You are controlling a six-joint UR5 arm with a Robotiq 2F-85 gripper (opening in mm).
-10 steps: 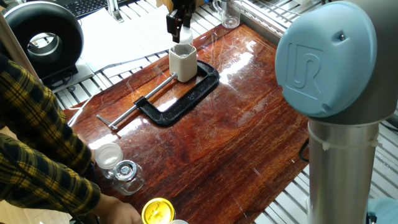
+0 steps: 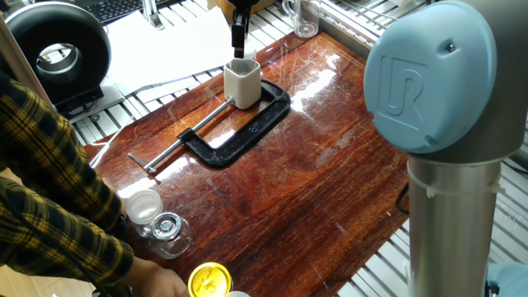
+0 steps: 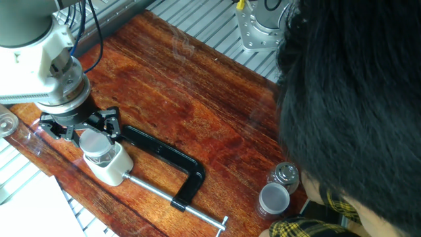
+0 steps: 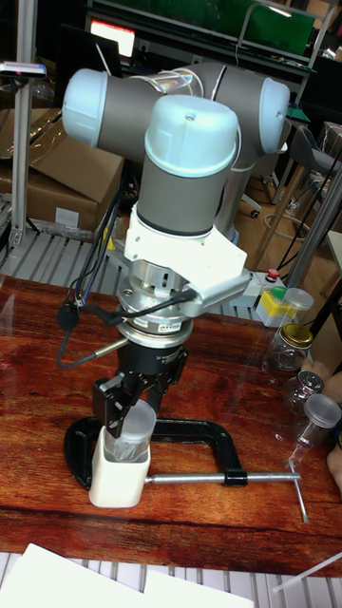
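Observation:
A clear jar with a whitish lid (image 3: pixel 97 143) stands upright in the white square holder (image 3: pixel 112 164), its lower part hidden by the walls. My gripper (image 4: pixel 134 404) is low over the holder, with black fingers (image 4: pixel 110 406) on either side of the jar's top. Whether they touch the lid cannot be made out. In exterior view 1 the gripper (image 2: pixel 239 49) is seen edge-on, just above the holder (image 2: pixel 242 84). A black C-clamp (image 2: pixel 239 140) lies on the table, its screw end against the holder.
Two clear jars (image 2: pixel 170 238) (image 3: pixel 273 199) and a gold-lidded jar (image 2: pixel 210 281) stand near a person's hand (image 2: pixel 157 281). A glass mug (image 2: pixel 306 18) is at the far edge. The table's middle (image 2: pixel 322 181) is bare.
The black fingers above the holder have turned, from two showing side by side to nearly one edge-on, and sit slightly to the right. Holder, clamp and the other jars have stayed put.

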